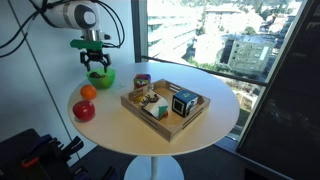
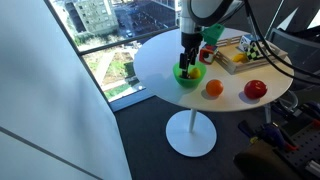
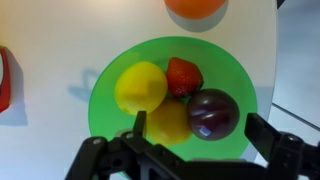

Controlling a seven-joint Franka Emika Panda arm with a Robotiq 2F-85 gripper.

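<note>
A green bowl fills the middle of the wrist view. Inside it lie a yellow round fruit, an orange-yellow fruit, a red strawberry and a dark purple plum. My gripper is open above the bowl, its fingers far apart and nothing held between them. The plum and the orange-yellow fruit show in the gap below. In exterior view 1 the gripper hangs over the bowl at the table's far left. The lower part of the bowl is hidden in the wrist view.
An orange and a red apple rest along the table's left edge. A wooden tray with several items occupies the centre, with a small red object behind it. The table's right side is bare.
</note>
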